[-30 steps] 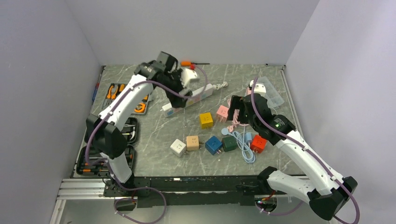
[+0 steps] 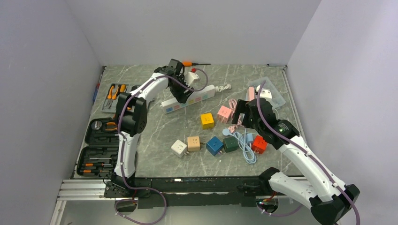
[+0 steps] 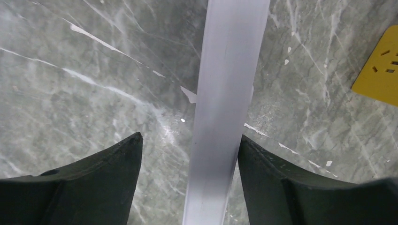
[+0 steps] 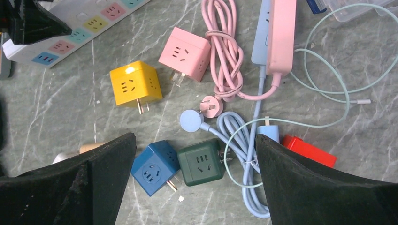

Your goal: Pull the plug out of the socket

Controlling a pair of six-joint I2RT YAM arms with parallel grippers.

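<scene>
The long white power strip point(image 2: 204, 95) lies slantwise across the back of the table, with coloured sockets along its side. My left gripper point(image 2: 185, 97) is low over its middle, part open, one finger on each side. In the left wrist view the strip's smooth face point(image 3: 225, 89) runs between the fingers. The right finger point(image 3: 263, 173) is against or very near its edge; a gap shows at the left one. Pale cord point(image 2: 223, 87) lies at the strip's far end. My right gripper stands open and empty above the right-hand plugs.
Yellow point(image 4: 136, 84), pink point(image 4: 186, 54), blue point(image 4: 156, 168) and green point(image 4: 202, 161) cube plugs lie in front of the strip. Pink cord point(image 4: 224, 51) and blue cord point(image 4: 248, 164) lie coiled at right. Tool cases point(image 2: 100, 159) line the left side.
My left arm has swung rightward and its gripper has settled lower around the strip. The right arm has shifted only slightly. The cube plugs have stayed put.
</scene>
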